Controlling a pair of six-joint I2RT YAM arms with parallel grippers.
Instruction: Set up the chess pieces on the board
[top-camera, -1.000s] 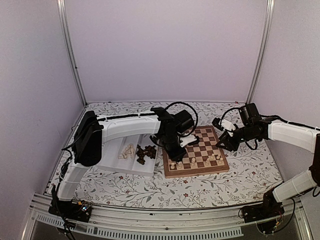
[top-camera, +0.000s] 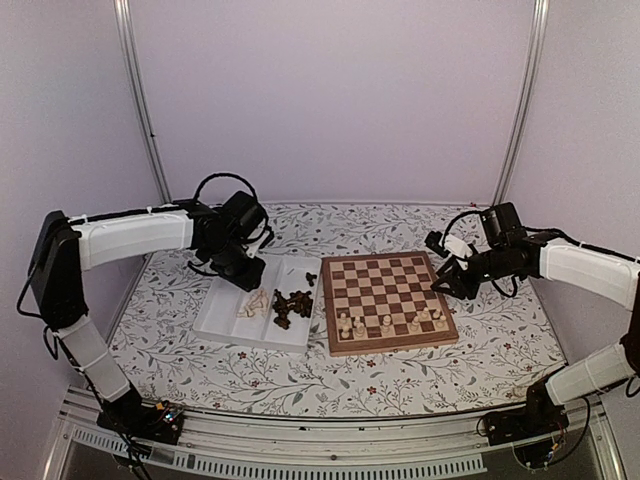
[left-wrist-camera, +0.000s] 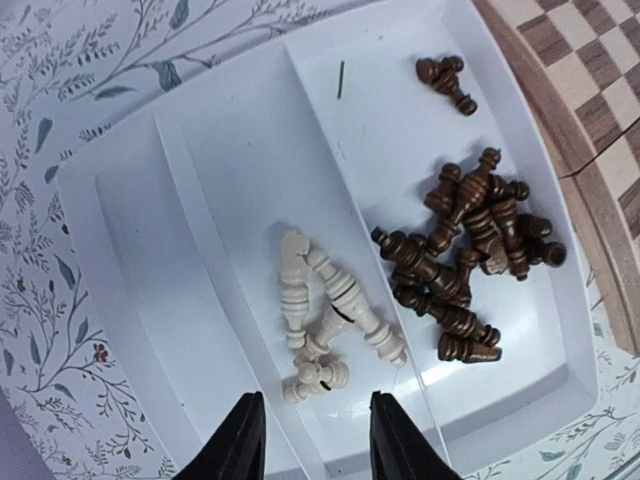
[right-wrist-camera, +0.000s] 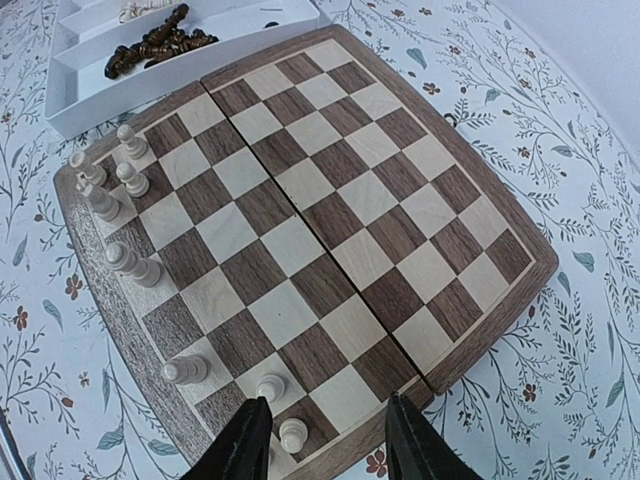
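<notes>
My left gripper hangs above the tray, its fingers apart and nothing between them. Ahead of its tips, several white chess pieces (left-wrist-camera: 345, 300) lie in a loose heap in the middle compartment. A pile of dark brown pieces (left-wrist-camera: 465, 235) fills part of the compartment beside it. In the right wrist view the wooden chessboard (right-wrist-camera: 320, 190) has several white pieces standing along one edge, among them a white pawn (right-wrist-camera: 293, 435) close to the gripper. My right gripper is open and empty over the board's right side.
The white tray (top-camera: 215, 330) stands left of the board; its leftmost compartment (left-wrist-camera: 160, 270) is empty. A small green mark (left-wrist-camera: 341, 80) shows in the tray. The far half of the board is bare, and patterned cloth (top-camera: 270, 385) lies clear in front.
My left arm has swung left from over the board's near left corner to above the tray, uncovering the white pieces there. The right arm has barely moved.
</notes>
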